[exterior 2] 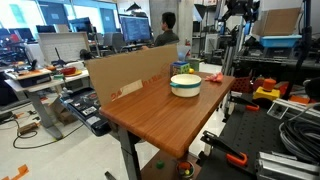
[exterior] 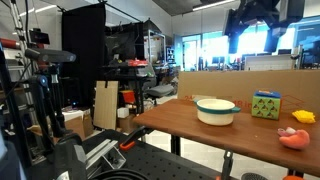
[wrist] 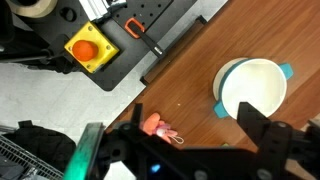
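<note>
High above the table, my gripper [exterior: 255, 38] hangs in the air, its two dark fingers spread apart with nothing between them. Below it, a white bowl [exterior: 215, 112] with teal handles stands upright on the wooden table. The wrist view looks down on this bowl [wrist: 252, 88] at the right, partly behind a finger. A pink toy [exterior: 294, 138] lies near the table's front edge; the same toy [wrist: 158, 127] shows between the fingers, well below them. Farther back sit a green and blue block [exterior: 266, 106] and a small yellow object [exterior: 303, 117].
A low cardboard sheet [exterior 2: 115, 84] borders the table's back. The table's [exterior 2: 155, 115] left end is bare. Beside the table, a dark platform carries a yellow box with an orange button [wrist: 85, 50] and a red-and-black clamp [wrist: 135, 28].
</note>
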